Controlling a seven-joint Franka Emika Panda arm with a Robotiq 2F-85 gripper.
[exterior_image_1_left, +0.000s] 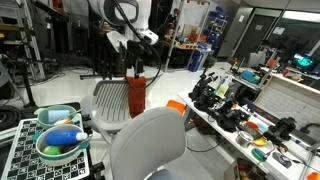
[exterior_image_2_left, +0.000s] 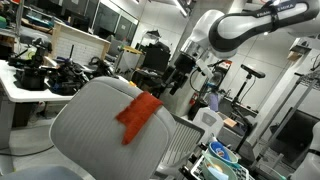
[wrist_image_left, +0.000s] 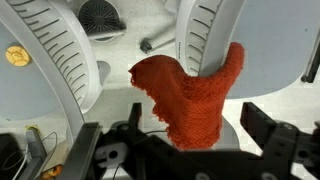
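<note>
A red-orange cloth (exterior_image_1_left: 137, 95) hangs over the top of a chair back in exterior view 1, and the same cloth (exterior_image_2_left: 138, 115) drapes across that backrest in exterior view 2. My gripper (exterior_image_2_left: 175, 78) is above and to the right of the cloth there, apart from it. From the wrist, the cloth (wrist_image_left: 195, 100) spreads below and between my open fingers, with a slotted chair back (wrist_image_left: 205, 30) beneath it. Nothing is held by the gripper.
Another grey chair (exterior_image_1_left: 148, 145) stands in front. Basins with items, including a green-rimmed bowl (exterior_image_1_left: 62, 140), sit at the left. A cluttered white table (exterior_image_1_left: 225, 110) runs along the right. The cloth's upper end is folded over the top edge of the chair back.
</note>
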